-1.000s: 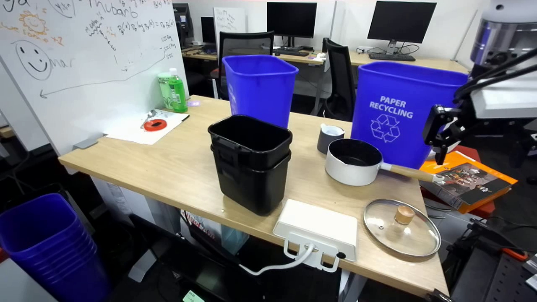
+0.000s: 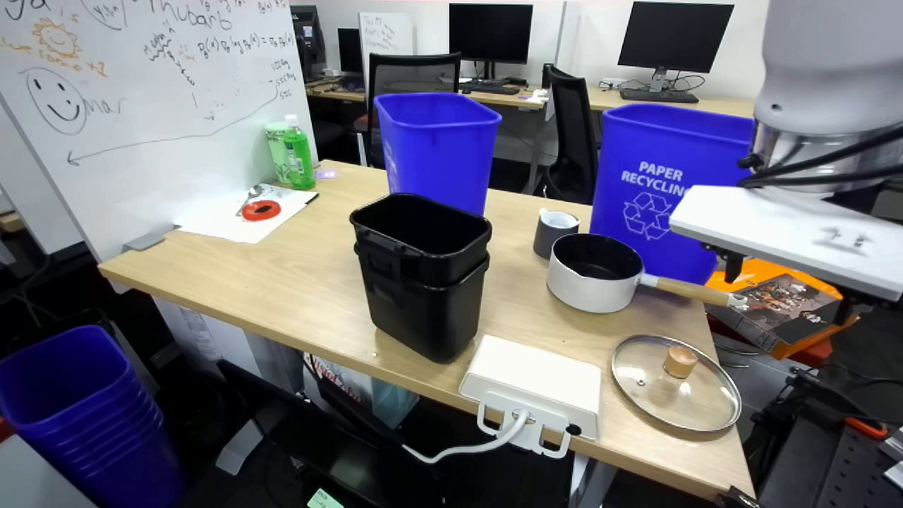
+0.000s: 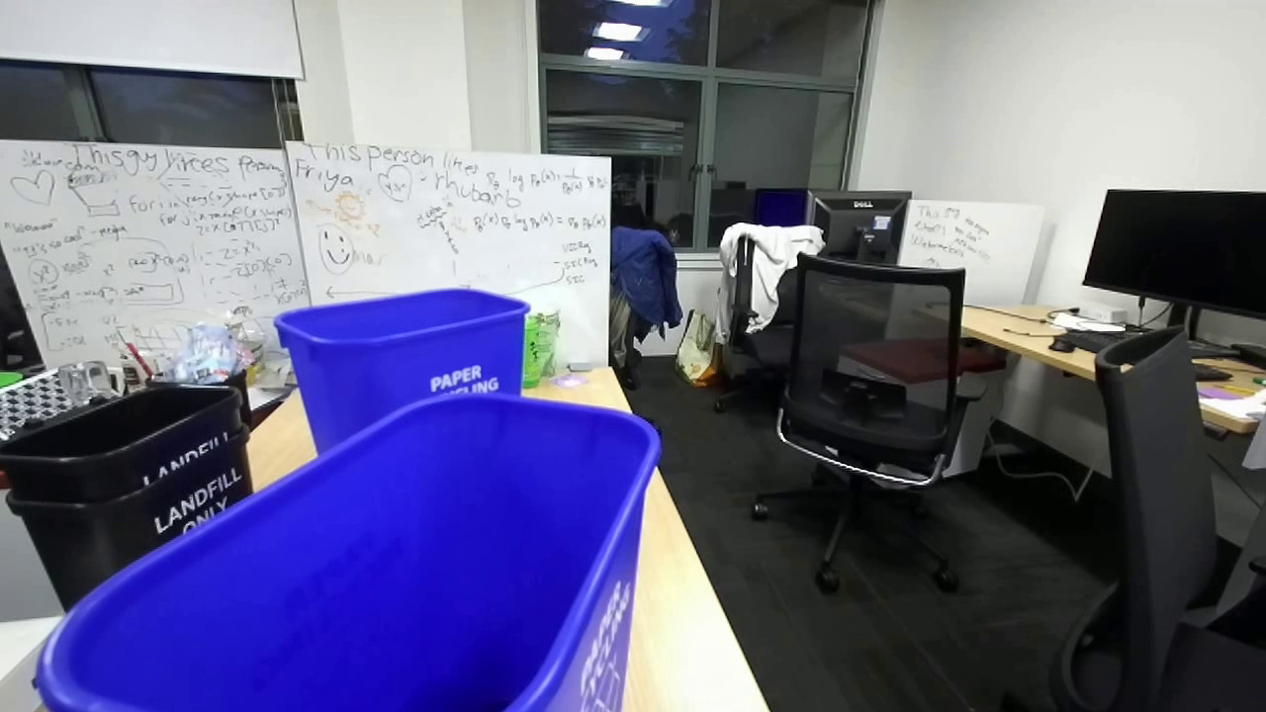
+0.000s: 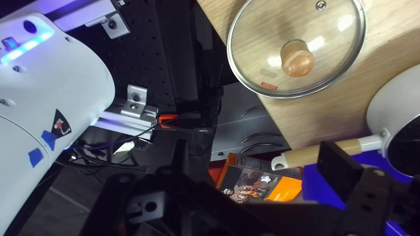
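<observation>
My gripper is open, its two black fingers wide apart with nothing held. In exterior view 1 it hangs at the right, by the table's end, partly hidden under a white plate on the arm [image 2: 787,224]. A white saucepan [image 2: 592,283] with a black inside stands on the table. Its wooden handle [image 4: 315,155] points toward the table's edge and appears in the wrist view just by the right finger, though how far below is unclear. The glass lid [image 2: 643,398] lies flat nearby, wooden knob [image 4: 298,63] up.
Two blue recycling bins [image 2: 436,127] [image 2: 647,169], stacked black bins [image 2: 423,296], a dark cup [image 2: 554,233] and a white box [image 2: 533,381] crowd the table. An orange box [image 2: 779,300] sits beyond its right end. Open tabletop lies left of the black bins.
The arm has come lower and turned, bringing the white plate in front of the right blue bin and the orange box. Pan, lid and bins have stayed put.
</observation>
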